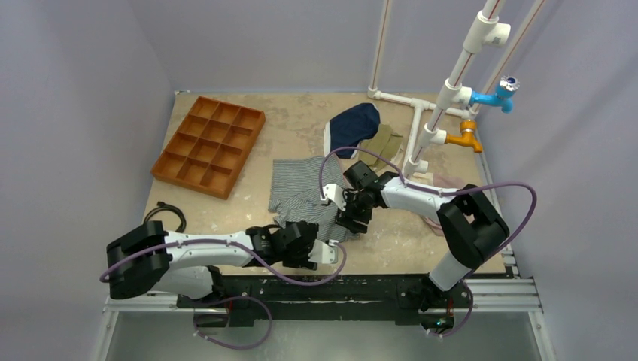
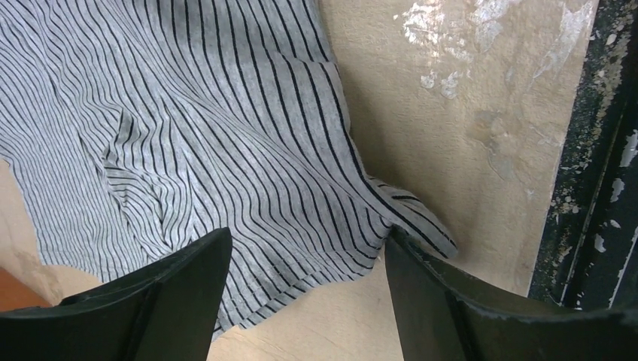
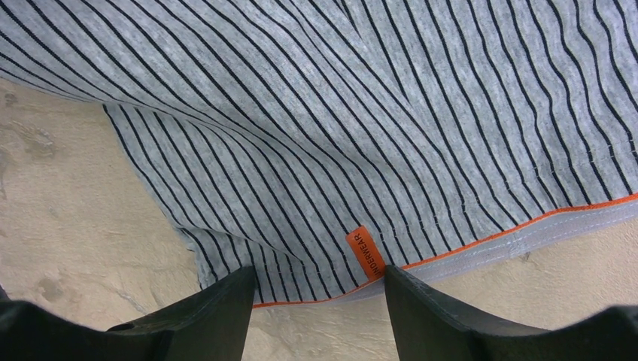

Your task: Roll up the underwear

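Grey underwear with dark stripes (image 1: 297, 180) lies spread and wrinkled on the table, its near part hidden under both arms in the top view. My left gripper stands open over a corner of it at the near side; a folded end of the cloth touches its right finger (image 2: 414, 278). At the orange-trimmed edge is my right gripper, its fingers apart with flat striped cloth and a small orange tag (image 3: 366, 253) between them. Whether the right fingers pinch any fabric does not show.
A brown compartment box (image 1: 211, 147) stands at the back left, with a coiled black cable (image 1: 165, 219) below it. Dark blue (image 1: 352, 128) and olive (image 1: 381, 144) garments lie at the back. White pipes with taps (image 1: 451, 94) rise at the right.
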